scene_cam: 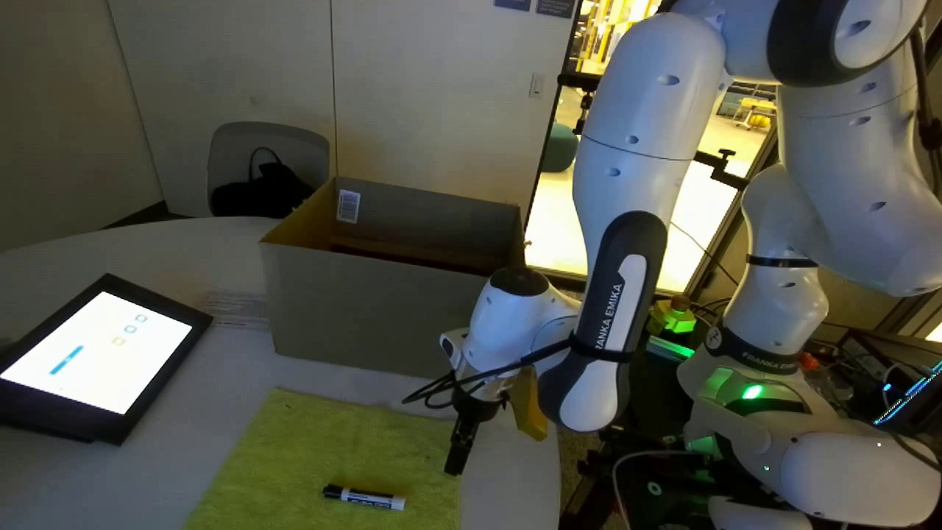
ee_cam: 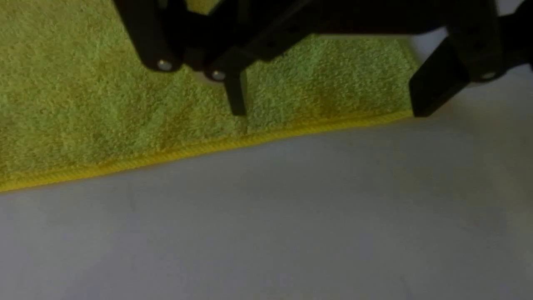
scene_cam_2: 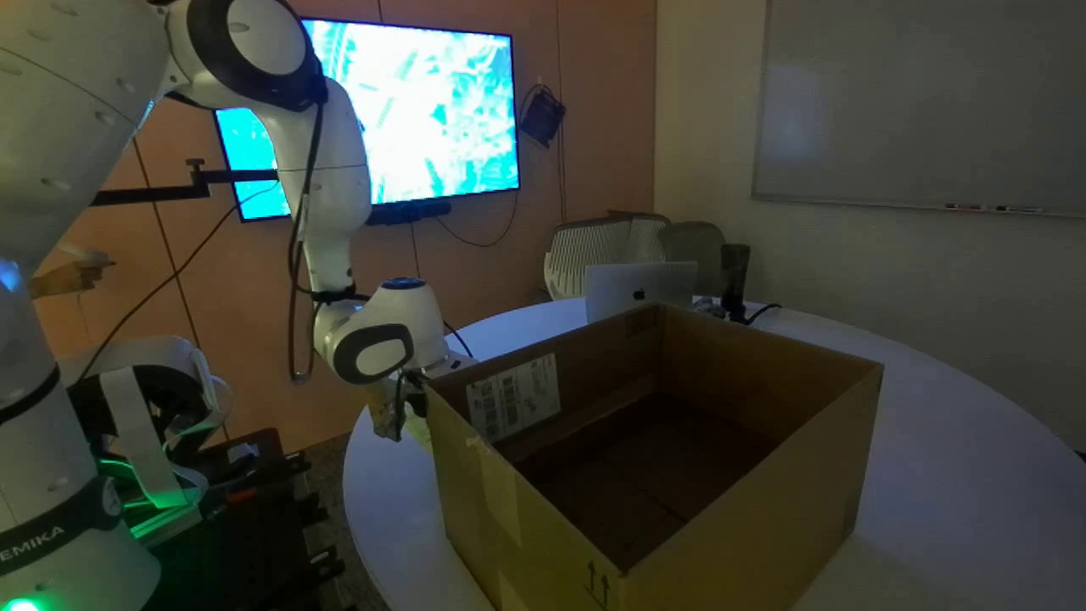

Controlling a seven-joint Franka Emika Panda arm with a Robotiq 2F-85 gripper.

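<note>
A black-and-white marker (scene_cam: 363, 497) lies on a yellow-green towel (scene_cam: 327, 442) near the front of the table. My gripper (scene_cam: 456, 461) hangs over the towel's right edge, to the right of the marker and apart from it. In the wrist view the fingers of my gripper stand wide open, with only towel (ee_cam: 100, 95) and bare table (ee_cam: 260, 225) beneath them. No marker shows in that view. From the other side, the gripper is partly hidden behind the cardboard box (scene_cam_2: 743, 479).
The open box (scene_cam: 371, 309) stands close behind the gripper; its visible floor looks empty. A lit tablet-like screen (scene_cam: 106, 349) lies at the left of the table. A laptop (scene_cam_2: 639, 288) sits beyond the box. Bare table separates screen and towel.
</note>
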